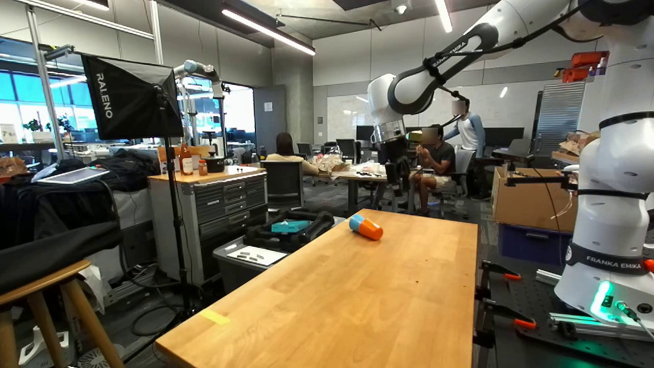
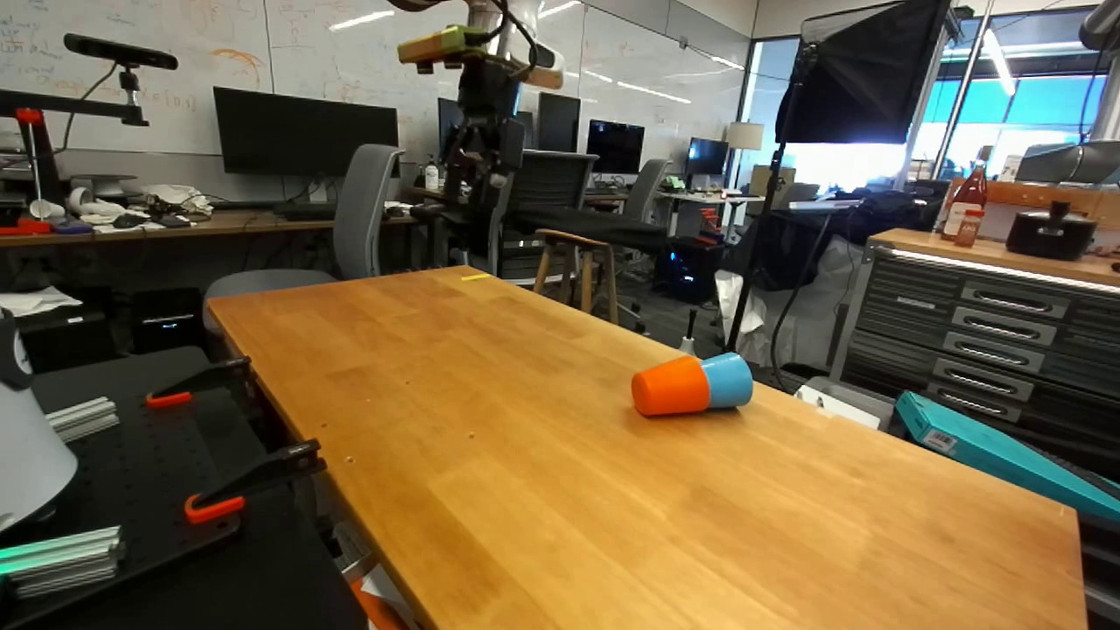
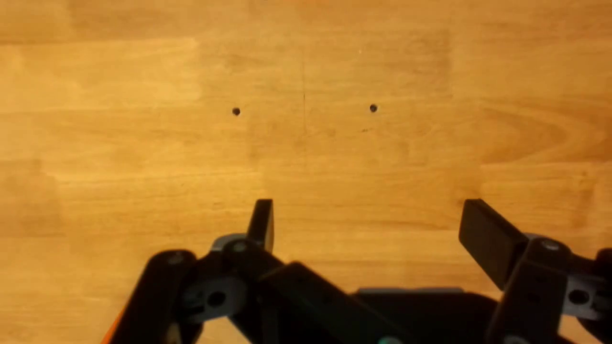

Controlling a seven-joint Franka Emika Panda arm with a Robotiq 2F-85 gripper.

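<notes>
An orange cup point(image 1: 371, 230) and a blue cup point(image 1: 355, 222) lie on their sides near the table's left edge in exterior view 1, apparently one tucked into the other. Exterior view 2 shows the orange cup point(image 2: 669, 387) and the blue cup point(image 2: 729, 380) end to end. My gripper point(image 1: 398, 184) hangs in the air above the table, higher than the cups. In the wrist view its fingers are spread wide, so the gripper is open, with only bare wood below. A sliver of orange point(image 3: 110, 331) shows at the lower left corner.
The wooden table point(image 1: 343, 294) is otherwise clear, apart from a strip of yellow tape point(image 1: 214, 316). Clamps point(image 2: 257, 472) grip its edge on the robot base's side. A dark bin point(image 1: 254, 263) stands beyond the edge near the cups.
</notes>
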